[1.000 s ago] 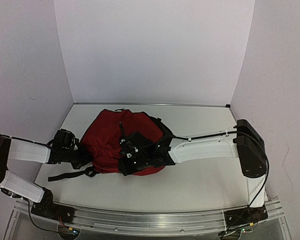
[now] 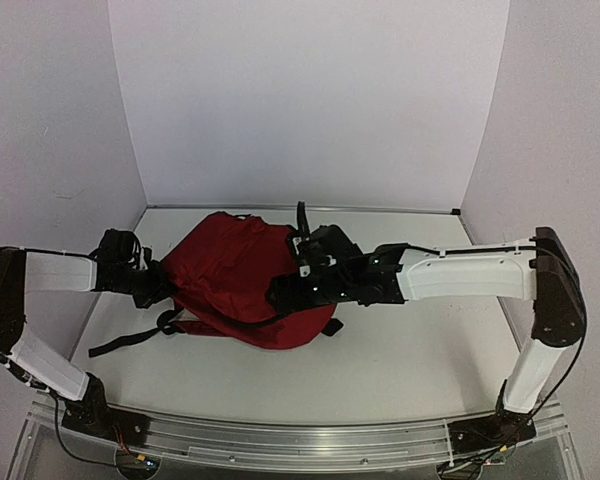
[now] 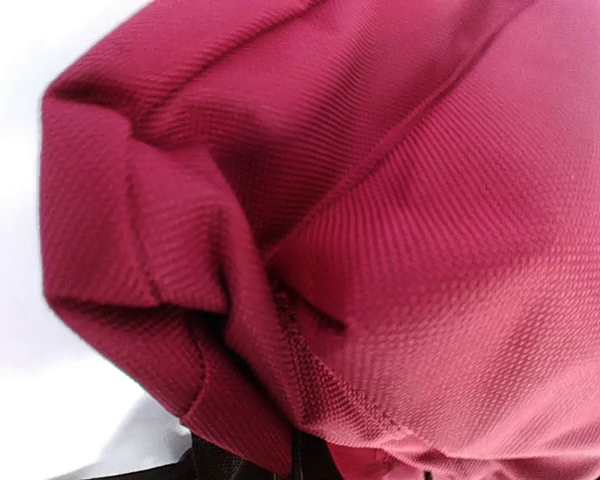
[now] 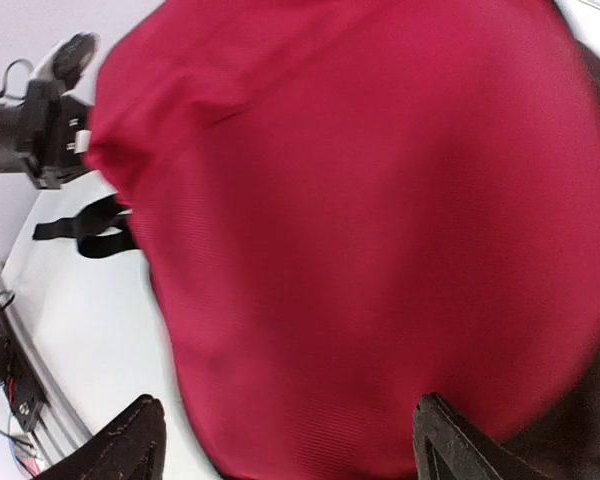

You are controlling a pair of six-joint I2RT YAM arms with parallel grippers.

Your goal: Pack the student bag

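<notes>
A red bag (image 2: 220, 255) with dark straps lies on the left and middle of the table, and its cloth fills much of both wrist views. My left gripper (image 2: 163, 285) is shut on the bag's left edge; in the left wrist view, folded cloth (image 3: 170, 240) hides most of its fingers. Over the bag's right part hovers my right gripper, open. Its dark fingers (image 4: 135, 435) stand wide apart, with red cloth beyond them and nothing gripped. The bag's opening and anything inside cannot be made out.
A black strap (image 2: 125, 342) trails over the table left of the bag. The table's right side (image 2: 430, 350) is bare. Pale walls (image 2: 310, 100) close off the back and both sides, and a metal rail (image 2: 300, 435) runs along the front.
My right gripper has moved right across the bag. The left gripper has shifted slightly up and left, and the bag's left edge and strap have shifted with it.
</notes>
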